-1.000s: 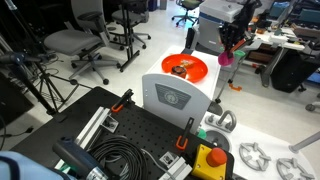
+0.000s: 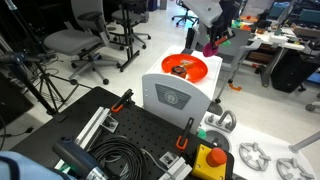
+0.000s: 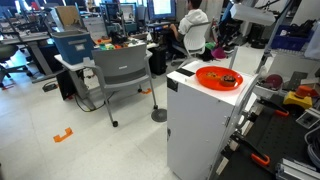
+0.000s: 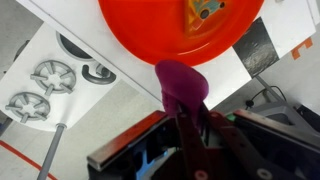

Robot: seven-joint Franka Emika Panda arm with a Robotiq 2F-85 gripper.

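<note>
A magenta-purple object (image 4: 180, 82) sticks out from my gripper, which is shut on it. What kind of thing it is, I cannot tell. In the first exterior view the purple object (image 2: 210, 49) hangs in the air to the right of an orange-red plate (image 2: 198, 72), above its level and apart from it. The second exterior view shows the plate (image 3: 207, 82) on a white stand. From the wrist, the plate (image 4: 140, 25) lies past the purple object's tip, with a small blue and orange item (image 4: 207, 9) on it.
A white surface with stove burners (image 4: 54, 73) and a faucet (image 2: 228, 122) lies beside the plate's stand. A yellow block with a red button (image 2: 214, 158) and coiled black cable (image 2: 118, 157) are nearer the first exterior camera. Part of the plate is bare.
My gripper and the purple object have moved left in the first exterior view, closer to the plate and slightly higher in the picture. The plate has stayed put.
</note>
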